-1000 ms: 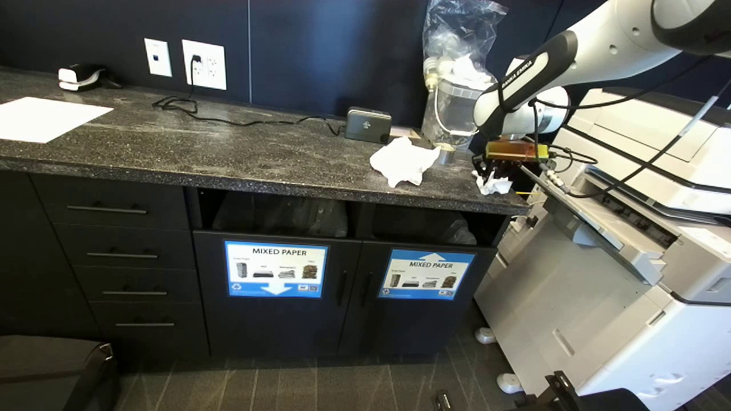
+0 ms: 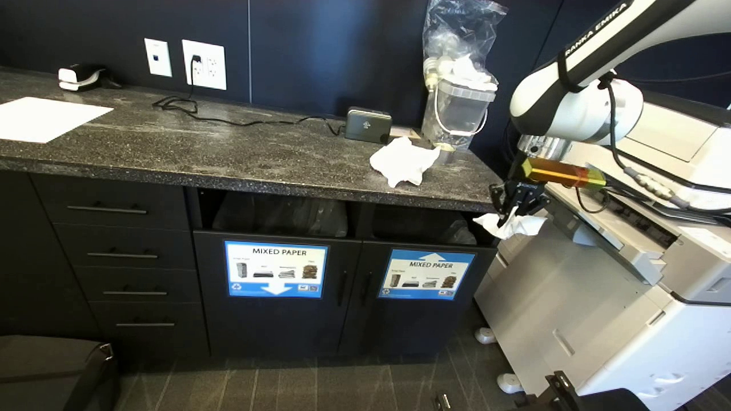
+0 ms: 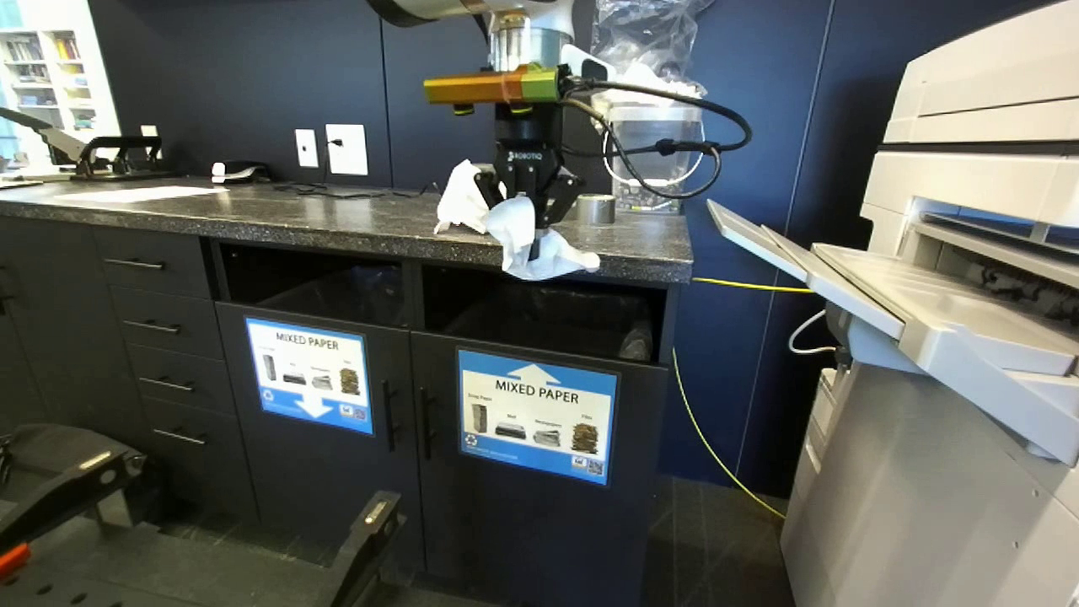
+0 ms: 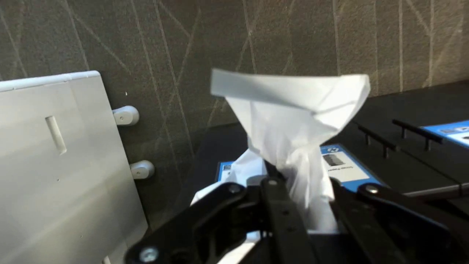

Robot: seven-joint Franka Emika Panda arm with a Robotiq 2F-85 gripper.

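A crumpled white paper (image 4: 290, 114) is pinched between the fingers of my gripper (image 3: 533, 228), its edges spreading out on both sides. In exterior view 1, the gripper (image 2: 515, 205) and the held paper (image 2: 510, 225) hang in front of the counter's right end. The wrist view shows the floor and cabinet front below them. A second crumpled white paper (image 2: 404, 162) lies on the countertop (image 2: 274, 150), apart from the gripper. Under the counter are two dark bin openings (image 3: 546, 303), each above a door with a "MIXED PAPER" sign (image 3: 536, 415).
A clear bucket (image 2: 457, 109) with a plastic bag on top stands at the back of the counter, beside a roll of tape (image 3: 596, 208) and a small grey box (image 2: 368, 125). The printer (image 2: 582, 274) stands close on the right. A flat white sheet (image 2: 48, 117) lies far left.
My gripper has come forward from over the counter's right end to in front of its edge, still carrying the paper. The paper on the counter has not moved.
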